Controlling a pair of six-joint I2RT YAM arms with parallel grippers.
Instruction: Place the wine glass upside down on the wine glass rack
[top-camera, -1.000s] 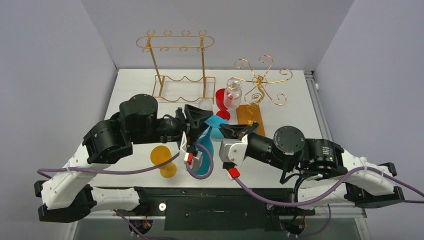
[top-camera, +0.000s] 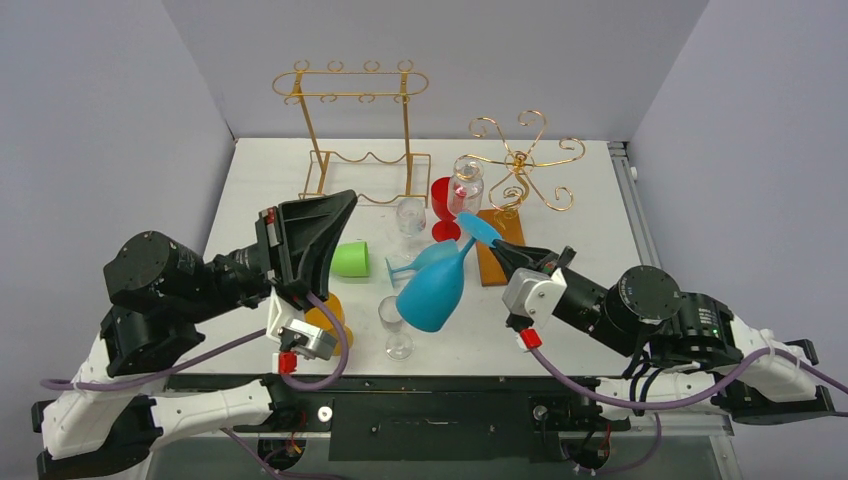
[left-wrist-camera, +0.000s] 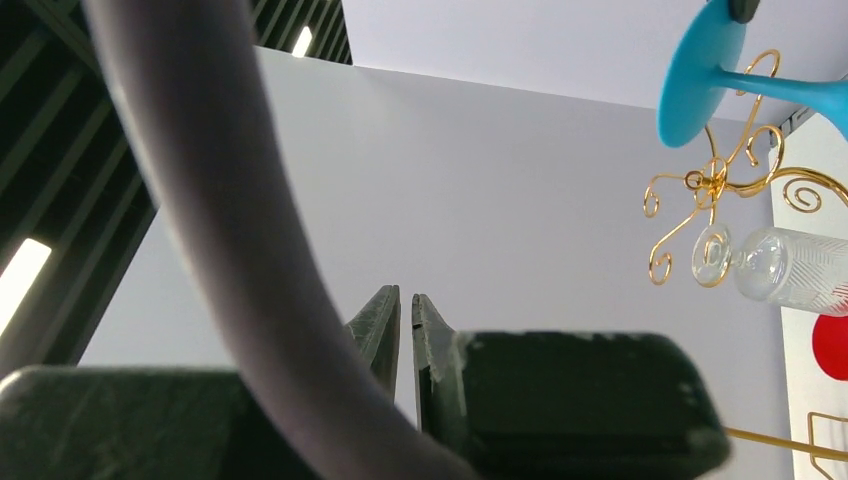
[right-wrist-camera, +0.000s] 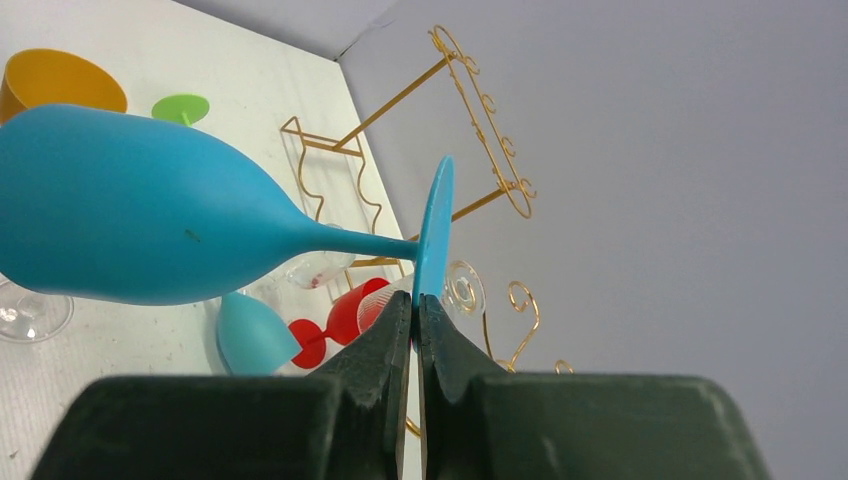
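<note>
My right gripper (top-camera: 497, 243) is shut on the edge of the foot of a blue wine glass (top-camera: 433, 295), held above the table. Its bowl tilts toward the front left in the top view. In the right wrist view the flat blue foot (right-wrist-camera: 436, 215) rises edge-on from between the fingertips. Off to the left, apart from the glass, my left gripper is nearly closed, with only a narrow empty gap showing. Behind stand a gold scroll-armed rack (top-camera: 518, 158), with a clear glass (top-camera: 466, 190) hanging upside down from one arm, and a longer gold rack (top-camera: 407, 125).
Lying on the table are a second blue glass (top-camera: 435, 252) and a green one (top-camera: 350, 259); a red one (top-camera: 446, 231) stands upright. A clear glass (top-camera: 399, 345) is near the front, a yellow one (top-camera: 325, 315) beside the left arm. The table's right side is mostly bare.
The left gripper, earlier at the blue glass's foot, has let go and moved left. The right gripper has carried the glass to the right.
</note>
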